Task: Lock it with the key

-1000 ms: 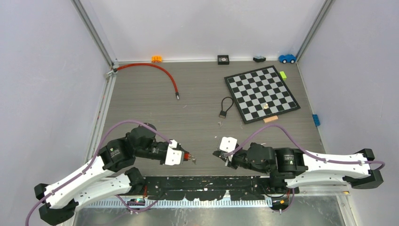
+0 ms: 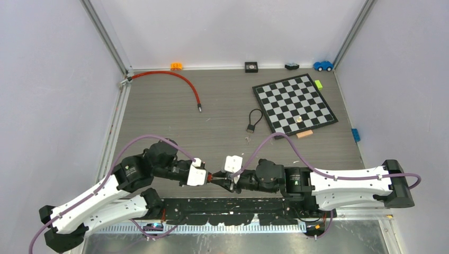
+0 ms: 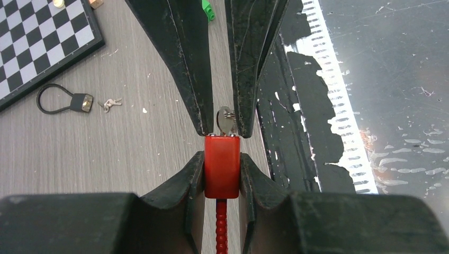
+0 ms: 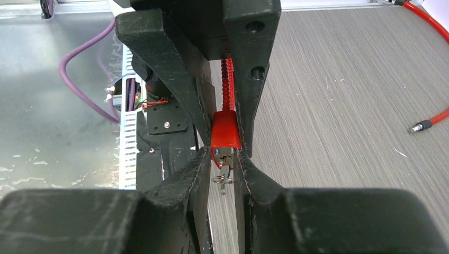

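Note:
A red lock body [image 3: 222, 166] with a red cord sits between the fingers of my left gripper, which is shut on it. A key stands out of its end, with a keyring visible in the right wrist view [image 4: 222, 179]. My right gripper has its fingertips around the key in the left wrist view, part open; whether they touch it I cannot tell. In the top view the two grippers meet at the front centre.
A black padlock [image 2: 250, 127] and small keys [image 3: 110, 103] lie on the table behind the grippers. A chessboard [image 2: 280, 98] lies at the back right, a red hose [image 2: 190, 87] at the back left. The middle of the table is mostly clear.
My right gripper has moved left from a distance to meet the red lock at the left gripper. The left arm has moved very little.

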